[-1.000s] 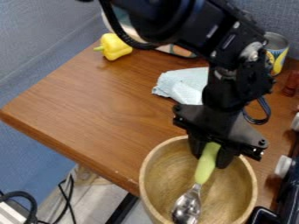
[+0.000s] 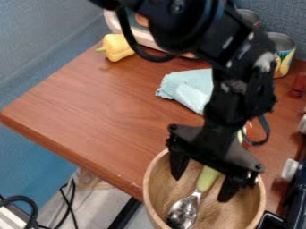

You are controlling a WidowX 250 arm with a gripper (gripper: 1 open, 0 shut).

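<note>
My black gripper (image 2: 213, 170) hangs over a wooden bowl (image 2: 157, 192) at the lower right of the table, its fingers spread open on either side of a spoon with a pale green handle (image 2: 206, 178). The spoon lies in the bowl, its metal head (image 2: 182, 211) toward the front.
A pale cloth (image 2: 184, 87), a yellow pepper (image 2: 116, 47), cans (image 2: 282, 54) and a red bottle (image 2: 298, 85) stand toward the back. The left of the wooden table (image 2: 84, 107) is clear. Dark equipment and cables border the right and lower left.
My gripper has opened around the spoon since a second ago, when it was closed at the handle's top. The spoon's handle now sits lower in the bowl.
</note>
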